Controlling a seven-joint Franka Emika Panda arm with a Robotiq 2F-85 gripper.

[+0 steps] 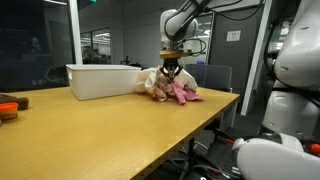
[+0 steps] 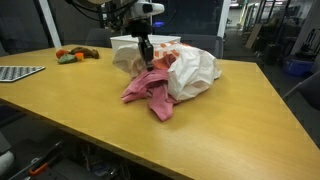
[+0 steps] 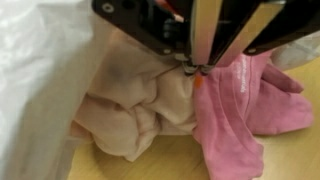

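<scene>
A crumpled pink cloth point(image 2: 150, 92) lies on the table, beside a beige cloth point(image 3: 135, 95). My gripper points down where the two cloths meet. Its fingers point(image 3: 205, 28) are close together, with fabric bunched at their tips and a small orange spot just below. Whether the pinched fabric is pink, beige or both cannot be told. Both cloths still touch the table or each other. In exterior view 1 the gripper point(image 1: 172, 72) stands over the cloth heap at the table's far end.
A crumpled white bag point(image 2: 196, 75) stands right against the cloths. A white box point(image 1: 103, 80) sits along the table's back edge in exterior view 1. An orange-lidded tub lies at the far left. The near stretch of wooden table point(image 1: 110, 135) is bare.
</scene>
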